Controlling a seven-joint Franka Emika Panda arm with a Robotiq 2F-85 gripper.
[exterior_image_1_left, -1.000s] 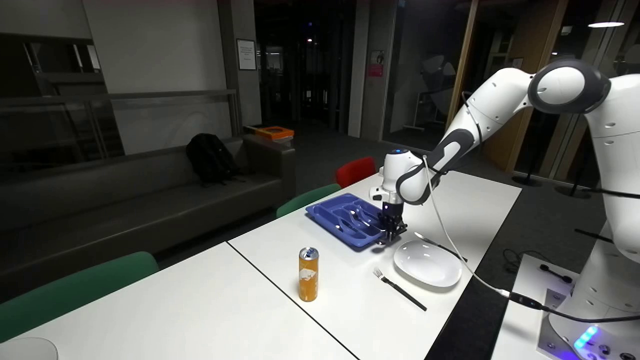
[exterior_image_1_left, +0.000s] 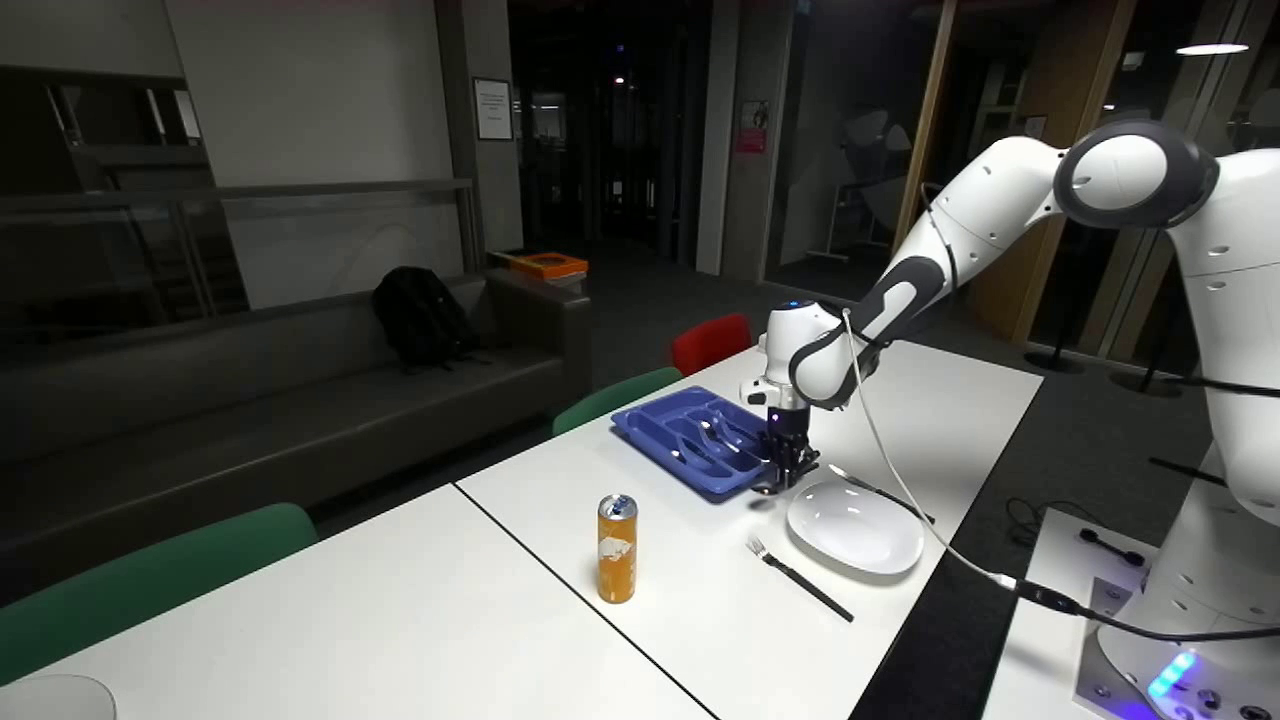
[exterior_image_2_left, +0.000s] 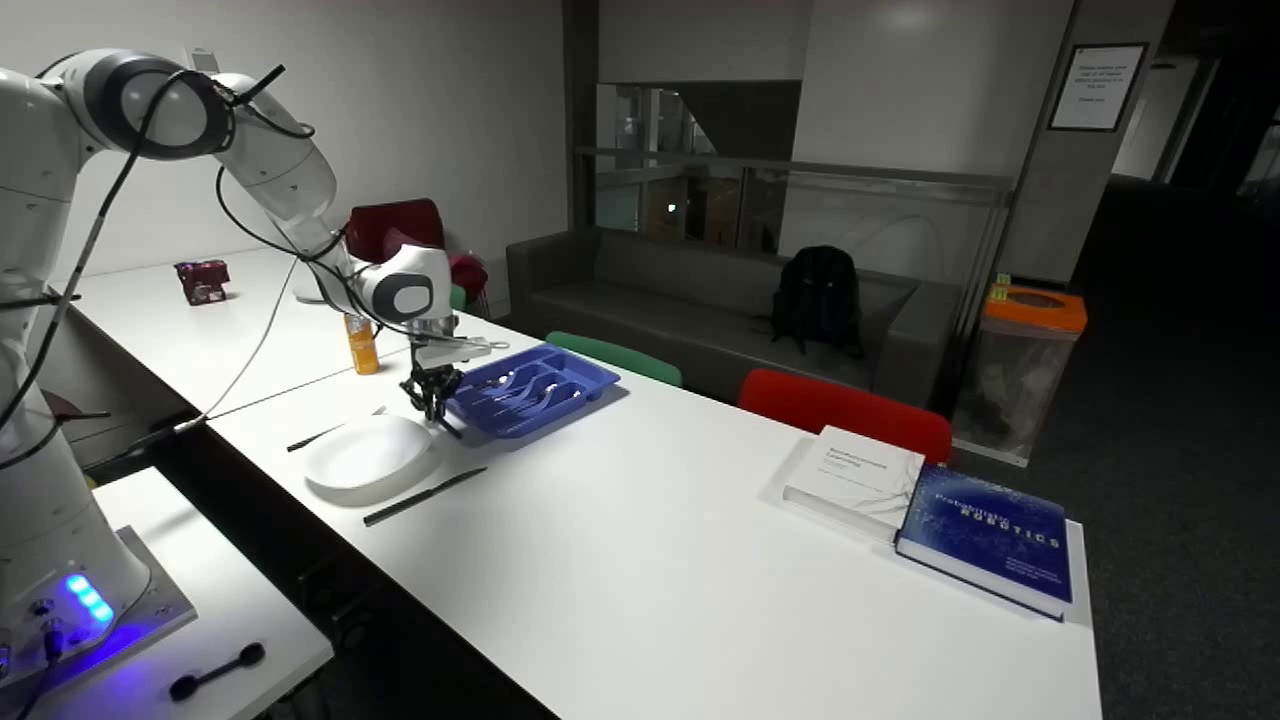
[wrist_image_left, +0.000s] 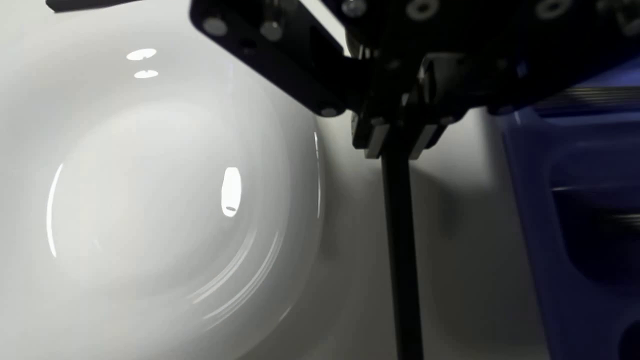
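Note:
My gripper is shut on the black handle (wrist_image_left: 400, 252) of a utensil, which runs toward the bottom of the wrist view. What kind of utensil it is, I cannot tell for sure; its end is out of that view. In exterior view 1 the gripper (exterior_image_1_left: 786, 470) points down between the blue cutlery tray (exterior_image_1_left: 716, 490) and the white plate (exterior_image_1_left: 854, 526). The fingers hang close above the table, with the plate (wrist_image_left: 162, 198) on one side and the tray (wrist_image_left: 528, 240) on the other in the wrist view.
A fork (exterior_image_1_left: 806, 581) and a knife (exterior_image_1_left: 882, 493) lie on opposite sides of the plate. Several pieces of cutlery rest in the tray. An orange can (exterior_image_1_left: 617, 550) stands apart on the table. Two books (exterior_image_2_left: 854, 475) lie at the table's far end, with bare tabletop before them.
Compared with one second ago, my gripper and the utensil have shifted very slightly toward the plate and down in exterior view 1. Tray, plate, fork, knife and can have stayed put.

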